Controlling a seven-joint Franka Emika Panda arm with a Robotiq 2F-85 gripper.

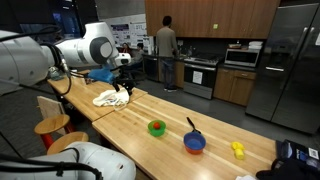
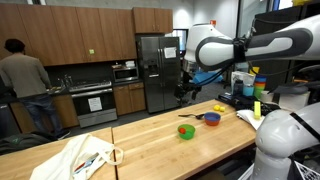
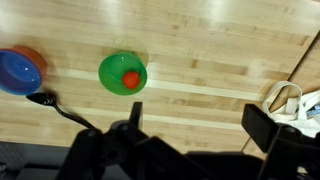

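A green bowl (image 3: 123,73) with a small red object (image 3: 131,79) in it sits on the wooden table (image 3: 200,60). To its left in the wrist view are a blue bowl (image 3: 20,71) and a black spatula-like utensil (image 3: 60,108). High above the table, my gripper is open, its two dark fingers wide apart and only bare tabletop visible between them. In the first exterior view the gripper (image 1: 124,84) hangs on the left, well clear of the green bowl (image 1: 156,128).
A white cloth (image 2: 70,160) lies at one end of the table, and yellow items (image 1: 238,149) lie toward the other. Stools (image 1: 52,125) stand beside the table. A person (image 1: 166,47) stands near the stove. Much of the tabletop around the bowls is clear.
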